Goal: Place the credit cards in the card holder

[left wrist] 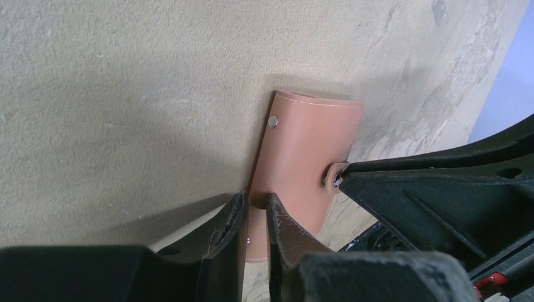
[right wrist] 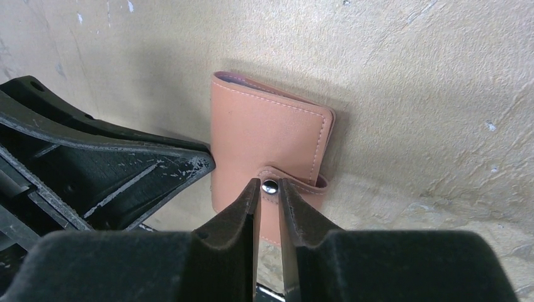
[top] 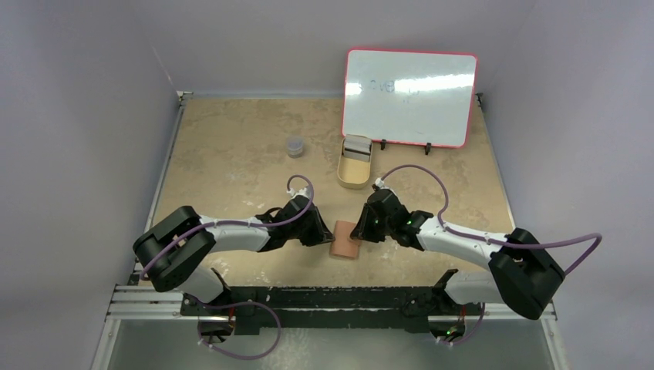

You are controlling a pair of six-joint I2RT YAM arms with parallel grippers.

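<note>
A closed pinkish-brown card holder (top: 345,240) lies on the table between my two grippers. Its strap is fastened over one side with a silver snap (right wrist: 270,187). My left gripper is shut on the folded edge of the card holder, which passes between its fingertips. From the other side, my right gripper is shut, its tips right at the snap and strap; nothing shows gripped between them. Flat greyish pieces (top: 357,146), probably the cards, rest at the far end of a tan box (top: 354,171).
Behind the box stands a whiteboard (top: 409,96) with a pink frame. A small clear round container (top: 294,147) sits at the back, left of the box. Bare tabletop surrounds the card holder in front and behind.
</note>
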